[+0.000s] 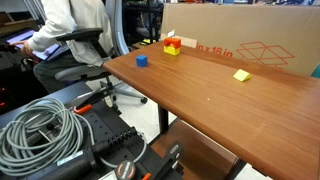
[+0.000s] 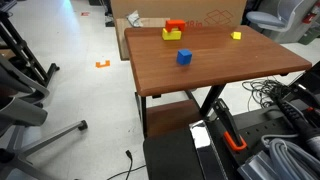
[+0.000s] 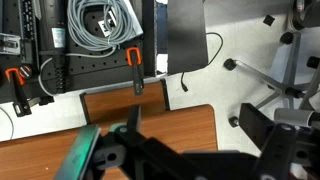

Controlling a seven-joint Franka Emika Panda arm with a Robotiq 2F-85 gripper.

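On the wooden table, a red block rests on a yellow block near the far edge. A blue block lies apart from that pair, close to a table end; in exterior view 2 the same blue block is nearer that camera. Toward the other end sits a lone yellow block, also seen as a small yellow block in exterior view 2. My gripper stands open in the wrist view, nothing between its fingers. No blocks show there, and I cannot make out the gripper in either exterior view.
Under the gripper in the wrist view lies bare wooden tabletop. Beside it is a black cart with coiled cable and an orange-black clamp. A cardboard panel stands behind the table. Much of the tabletop is clear.
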